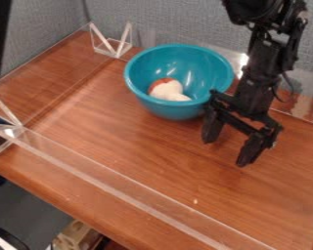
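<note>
A teal bowl (183, 62) sits at the back of the wooden table (133, 186), holding a whitish object with some red (170, 92). My black gripper (234, 142) stands open just right of and in front of the bowl, low over the table, with nothing seen between its fingers.
Clear plastic triangular brackets (111, 43) stand at the back left and at the left edge. Clear plastic strips run along the front and back. The middle and right front of the table are bare. Grey padded walls close the back.
</note>
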